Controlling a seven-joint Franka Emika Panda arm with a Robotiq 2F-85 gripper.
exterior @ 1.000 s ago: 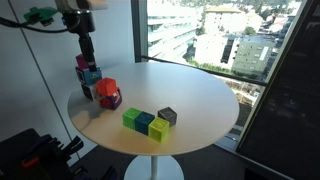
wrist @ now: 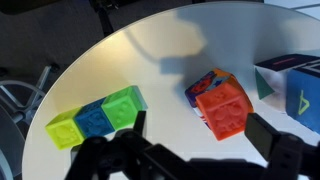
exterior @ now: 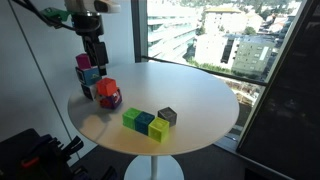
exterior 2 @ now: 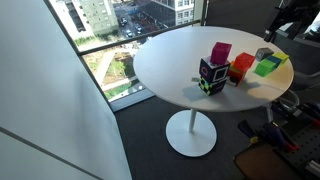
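A red block [exterior: 107,87] sits on top of a multicoloured block [exterior: 111,101] at the left of the round white table. From above, in the wrist view, the red block [wrist: 223,108] lies nearer the right finger, with the patterned block [wrist: 205,82] showing past its edge. My gripper is open, its dark fingers far apart and nothing between them. It hangs over the table's left side [exterior: 91,60], clear above the blocks.
Beside the red block stands a stack with a magenta block [exterior 2: 220,52] on top. Green [wrist: 124,106], blue [wrist: 95,119] and yellow [wrist: 65,130] blocks form a row, with a dark block [exterior: 167,115] close by. The table's far half [exterior: 190,80] is bare.
The gripper has turned about its vertical axis, so both fingers now show apart where they looked nearly in line before. The blocks have not moved.
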